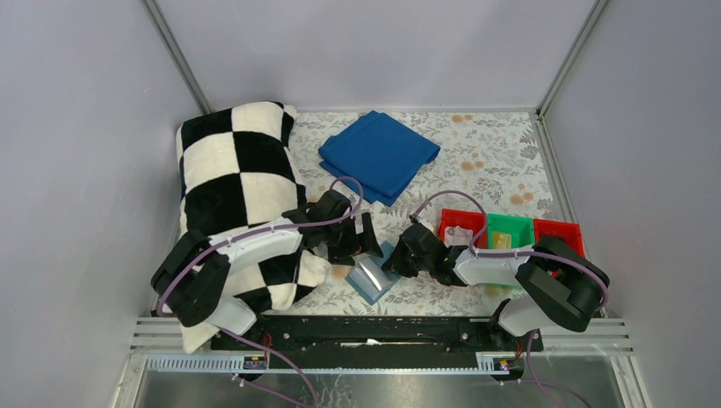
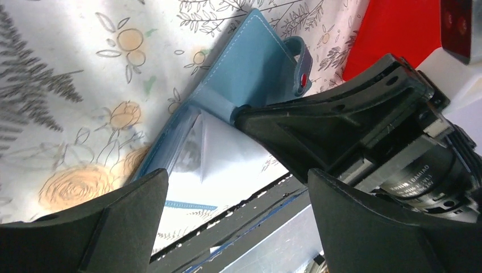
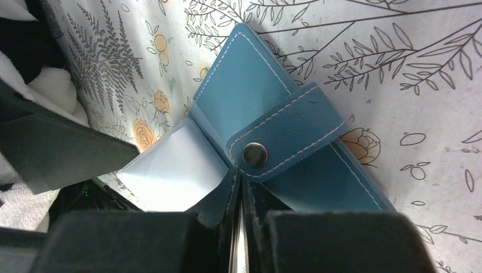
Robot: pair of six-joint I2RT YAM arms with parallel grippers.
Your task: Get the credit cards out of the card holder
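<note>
The blue card holder (image 3: 244, 79) lies opened on the table, its snap strap (image 3: 295, 119) folded over and its clear sleeves (image 2: 227, 165) facing my left gripper. My right gripper is shut on the card holder at the strap side, its fingertips at the edge between strap and sleeves. My left gripper stands open above the clear sleeves, nothing between its fingers. No separate card can be made out.
Red (image 1: 455, 219) and green (image 1: 510, 224) bins stand at the right. A folded blue cloth (image 1: 378, 153) lies at the back, a checkered cushion (image 1: 229, 161) along the left. The table's front edge is close below the holder.
</note>
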